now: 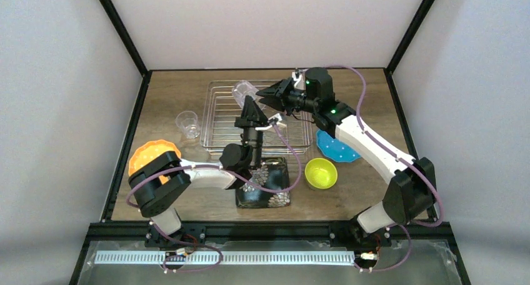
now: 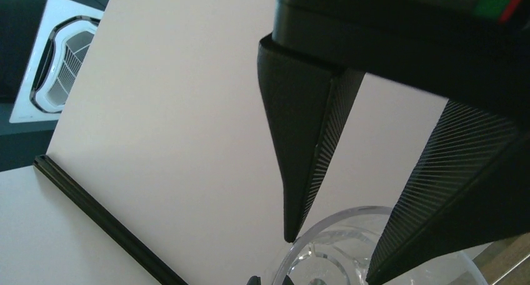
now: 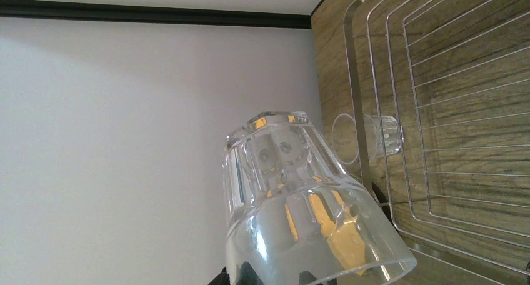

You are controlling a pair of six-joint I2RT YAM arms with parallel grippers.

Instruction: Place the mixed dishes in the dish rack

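A clear plastic tumbler [image 1: 244,92] is held raised over the wire dish rack [image 1: 212,122]. My left gripper is shut on its rim, seen in the left wrist view. My right gripper [image 1: 262,95] is open at the cup's right side; in the right wrist view the tumbler [image 3: 300,210] fills the lower middle, the gripper's tips mostly hidden behind it. A second clear cup [image 1: 187,124] lies left of the rack. An orange plate [image 1: 147,154], a blue plate [image 1: 337,147], a green bowl [image 1: 320,172] and a dark patterned square dish [image 1: 262,197] rest around the rack.
Walls enclose the wooden table [image 1: 350,197] at back and sides. The rack's interior looks empty below the held cup. Both arms reach over the middle, close together.
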